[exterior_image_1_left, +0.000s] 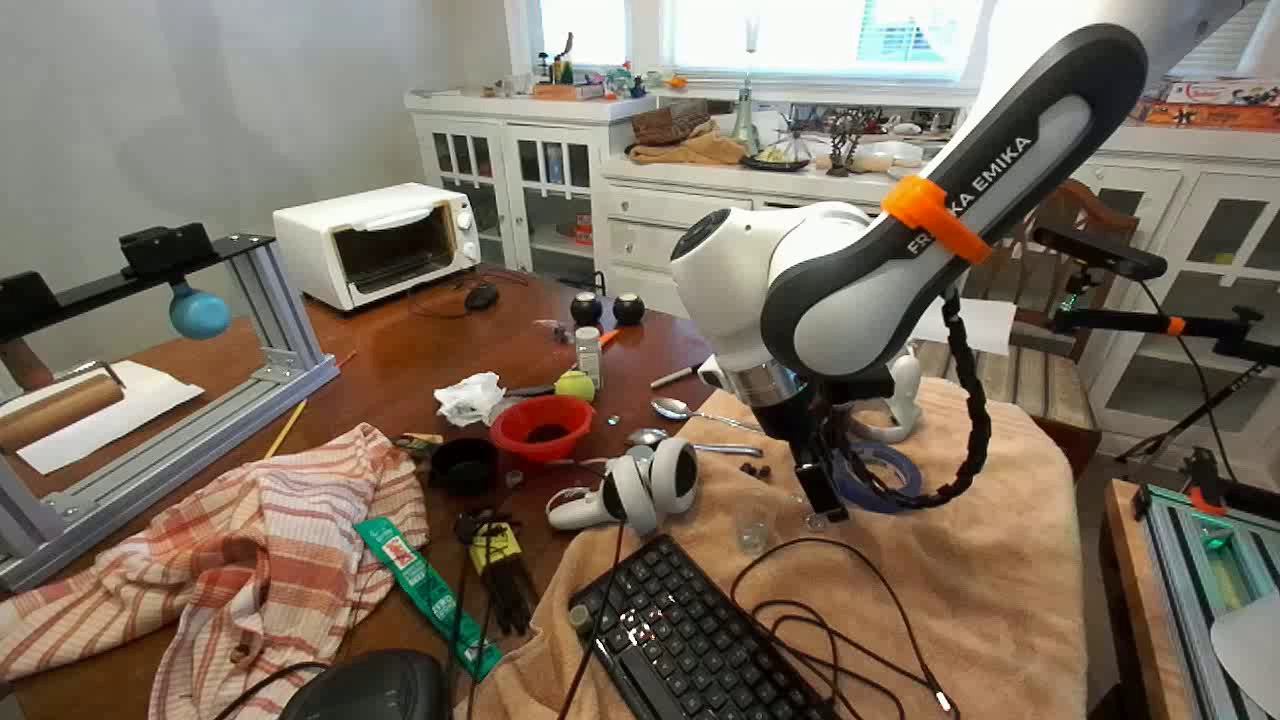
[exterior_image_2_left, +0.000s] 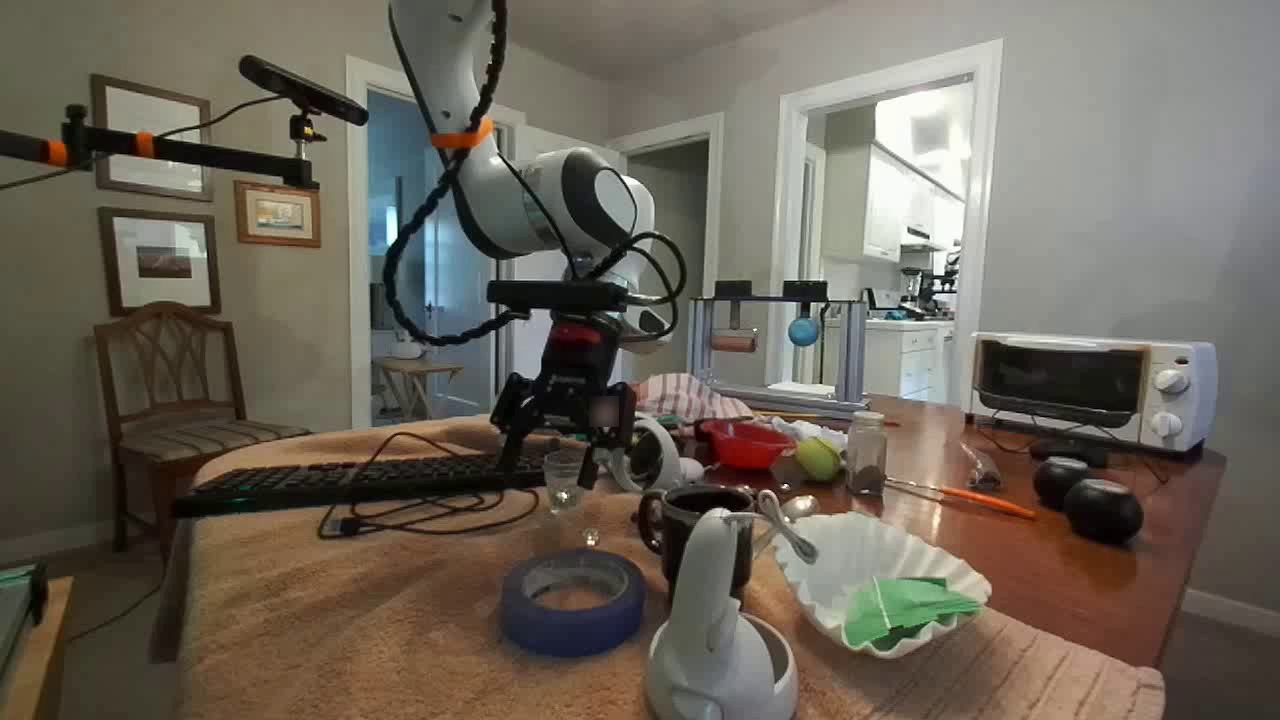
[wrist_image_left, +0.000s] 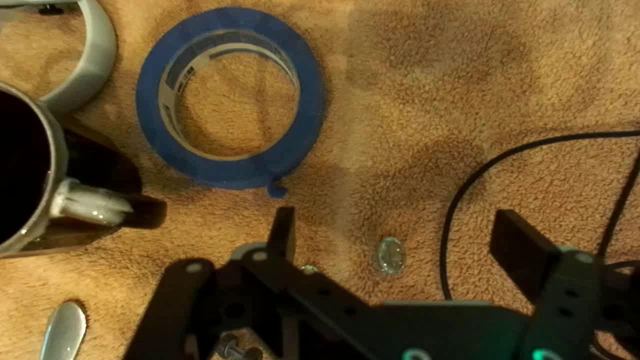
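Observation:
My gripper stands open above the towel, its two fingers wide apart in the wrist view. A clear glass bead (wrist_image_left: 391, 255) lies on the towel below the gap, with nothing gripped. Another bead (wrist_image_left: 309, 269) is partly covered by the left finger. In exterior view 2 a small clear glass cup (exterior_image_2_left: 561, 482) stands close by the fingertips; whether it is between them or only behind or in front, I cannot tell. Blue tape (wrist_image_left: 306, 120) lies flat ahead of the fingers, and a dark mug (wrist_image_left: 90, 159) stands to the left.
A keyboard (exterior_image_1_left: 708, 636) and loose black cable (wrist_image_left: 459, 198) lie beside the gripper. White controllers (exterior_image_2_left: 714, 648), a fluted white bowl (exterior_image_2_left: 888, 564) holding green paper, spoons (exterior_image_1_left: 708, 449) and a red bowl (exterior_image_1_left: 542, 434) crowd the table. Bare towel (exterior_image_1_left: 996, 576) spreads toward the near right.

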